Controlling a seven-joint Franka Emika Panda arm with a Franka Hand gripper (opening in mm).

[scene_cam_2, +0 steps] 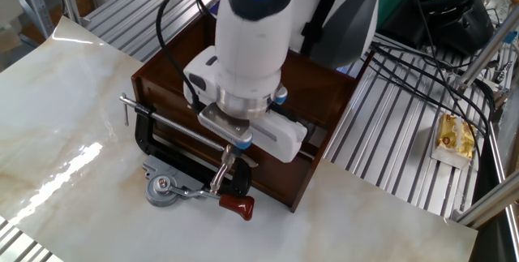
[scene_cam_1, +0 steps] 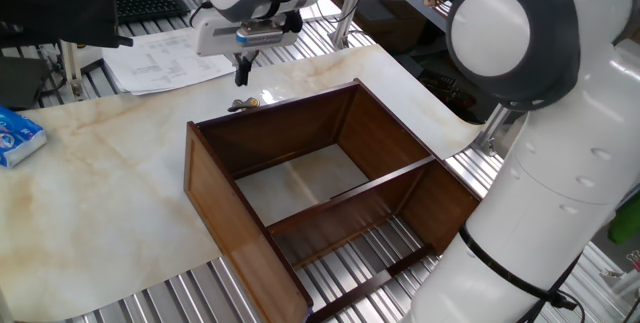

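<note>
A brown wooden frame box (scene_cam_1: 228,225), open at the top and split by a divider, stands on the table. Beyond its far wall in exterior view 1, a small metal piece (scene_cam_1: 243,104) shows. Exterior view 2 reveals a black clamp (scene_cam_2: 186,153) with a threaded rod along the box's wall, and a metal crank tool (scene_cam_2: 162,189) with a red-brown handle (scene_cam_2: 237,206) beside it. My gripper (scene_cam_1: 243,71) hangs above the metal piece, apart from it, dark fingers pointing down. Seen edge-on, its fingers do not show their gap; in exterior view 2 the hand (scene_cam_2: 268,132) hides the fingertips.
Papers (scene_cam_1: 165,61) and a keyboard (scene_cam_1: 150,7) lie at the back. A blue packet (scene_cam_1: 18,137) is at the left edge. The marbled sheet (scene_cam_1: 100,203) left of the box is clear. A yellow-and-white block (scene_cam_2: 454,142) sits on the slatted table.
</note>
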